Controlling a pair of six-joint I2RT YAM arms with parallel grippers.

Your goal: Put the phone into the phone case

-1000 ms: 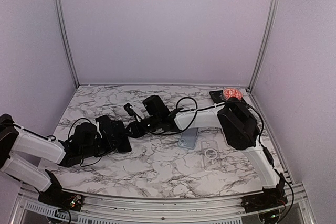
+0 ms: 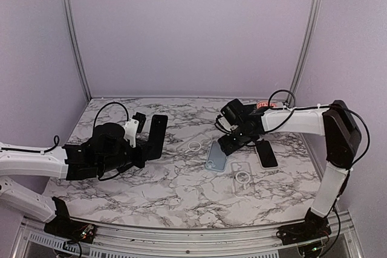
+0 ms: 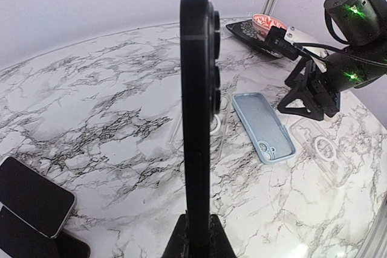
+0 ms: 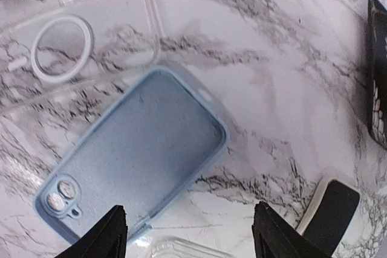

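A black phone [image 2: 157, 137] is held upright in my left gripper [image 2: 140, 155], which is shut on it; in the left wrist view the phone [image 3: 197, 113] fills the centre, edge-on. A light blue phone case [image 2: 216, 154] lies on the marble table, empty, with its camera cutout at one end; it shows large in the right wrist view [image 4: 139, 143]. My right gripper [image 2: 225, 144] hovers just above the blue case, its fingertips apart with nothing seen between them.
Clear cases [image 2: 242, 187] [image 4: 121, 4] lie either side of the blue one. Another phone [image 2: 266, 154] is at the right, a black tray with a bowl [image 3: 269, 23] at the back right. Dark phones [image 3: 33, 194] lie at the left.
My left gripper has risen with the phone. My right gripper has moved away from the left one, rightward to above the blue case.
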